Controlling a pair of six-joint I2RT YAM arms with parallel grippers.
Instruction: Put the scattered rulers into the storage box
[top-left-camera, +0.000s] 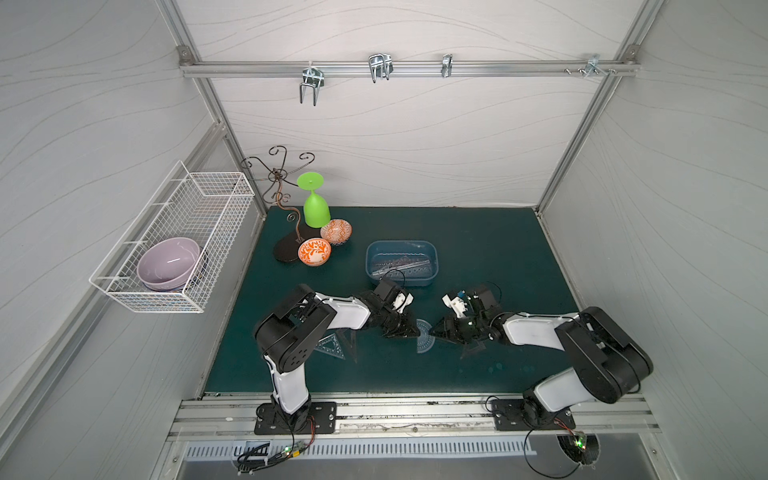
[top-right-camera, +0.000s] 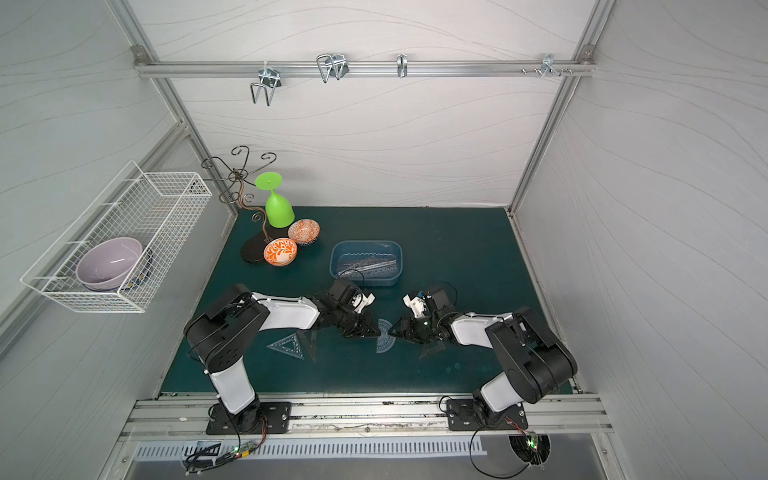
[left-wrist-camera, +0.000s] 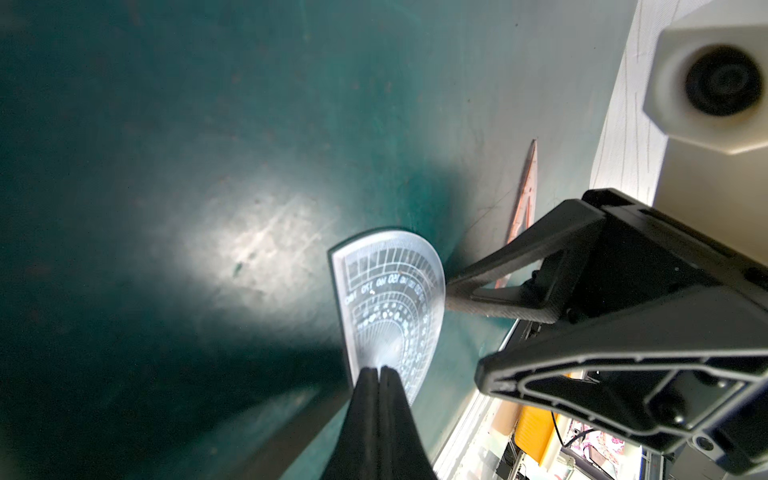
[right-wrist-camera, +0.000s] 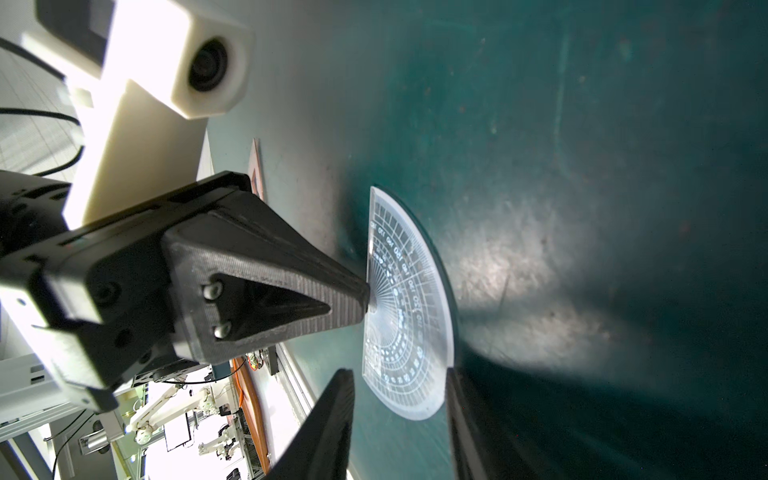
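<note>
A clear protractor (left-wrist-camera: 392, 296) lies on the green mat between my grippers, near the front. My left gripper is shut, its fingertips at the middle of the protractor's straight edge or just over it. My right gripper is open, its fingertips by the curved side, the protractor beneath and between them. A clear set square (top-right-camera: 286, 346) lies by the left arm. The blue storage box (top-left-camera: 401, 277) stands behind the grippers with rulers inside.
At the back left stand a metal stand, a green goblet (top-left-camera: 316, 209) and two orange bowls (top-left-camera: 314, 252). A wire basket with a purple bowl (top-left-camera: 168, 262) hangs on the left wall. The back right of the mat is clear.
</note>
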